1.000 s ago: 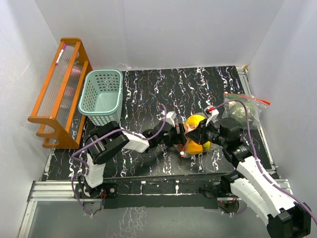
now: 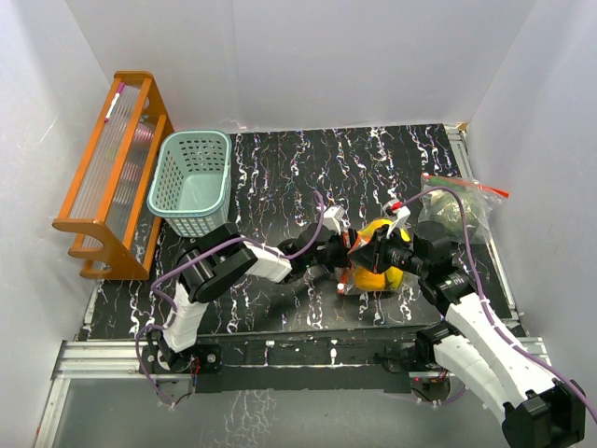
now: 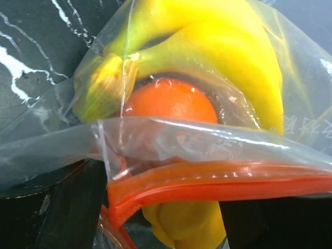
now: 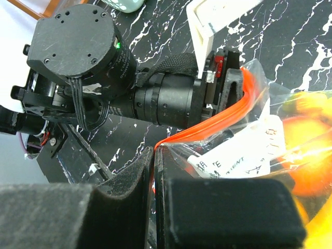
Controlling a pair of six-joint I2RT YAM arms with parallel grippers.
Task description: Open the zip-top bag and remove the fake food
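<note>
The zip bag [image 2: 392,275] lies under both grippers, holding yellow bananas [image 3: 228,57], an orange [image 3: 171,101] and another yellow item. My right gripper is shut on the bag's orange zip edge [image 4: 207,124]. My left gripper is part open at the same mouth, the orange zip strip [image 3: 233,181] crossing between its fingers; whether it grips the film is unclear. A white printed label [image 4: 238,150] shows inside the bag.
A mint basket [image 2: 190,179] and a wooden rack [image 2: 103,205] stand at the left. A second bag [image 2: 466,205] lies at the right, behind the right arm. The back middle of the table is clear.
My left gripper has moved a little up and to the right in the top view, along the bag's mouth. The right arm has stayed nearly still.
</note>
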